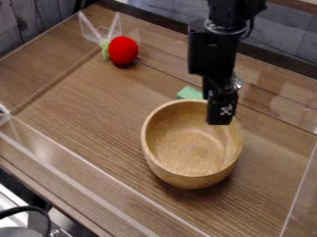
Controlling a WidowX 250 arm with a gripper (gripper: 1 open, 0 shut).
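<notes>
The black gripper (218, 113) hangs from the upper right, low over the back rim of a wooden bowl (192, 155); its fingertips are dark and I cannot tell how they stand. Behind the bowl, a light green object (190, 93) lies on the table, partly hidden by the arm.
A red ball (122, 50) and a small green item with translucent plastic (103, 48) lie at the back left. The wooden table (69, 120) is clear on the left and at the front right. A dark cable runs at the bottom left corner.
</notes>
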